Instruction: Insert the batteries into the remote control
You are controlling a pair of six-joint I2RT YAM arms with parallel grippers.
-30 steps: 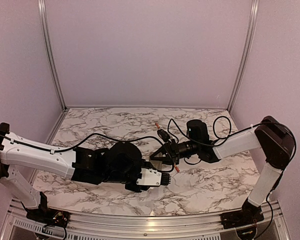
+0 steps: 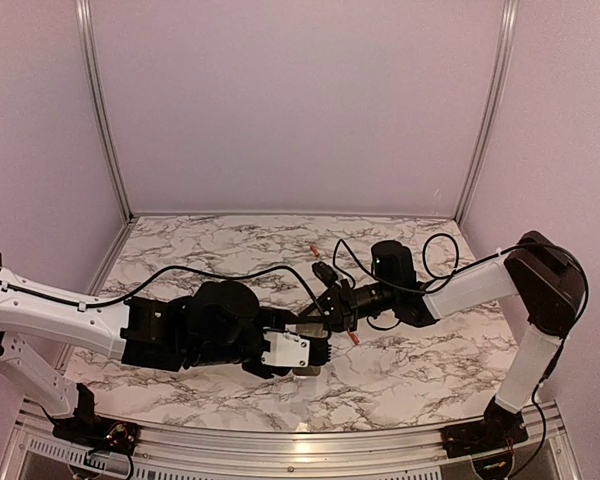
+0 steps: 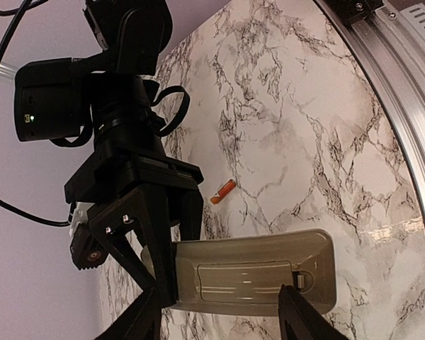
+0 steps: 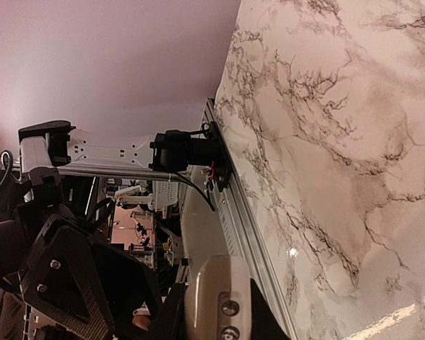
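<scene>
The grey remote control (image 3: 244, 281) is held up with its back and battery compartment toward the left wrist camera. My right gripper is shut on one end of it; in the right wrist view the remote's end (image 4: 216, 297) shows at the bottom. My left gripper is part open just in front of the remote, its fingertips over the near long edge, one near the compartment's latch. An orange battery (image 3: 223, 191) lies on the marble beyond. In the top view one battery (image 2: 314, 250) lies behind the arms and another (image 2: 353, 338) nearer.
The marble table (image 2: 180, 250) is clear at the back and along the front. Metal rails (image 2: 280, 440) edge it, with pale walls at back and sides. Both arms meet over the table's middle.
My left arm has drawn back a little to the left, uncovering more of the remote in the top view. The right arm holds still.
</scene>
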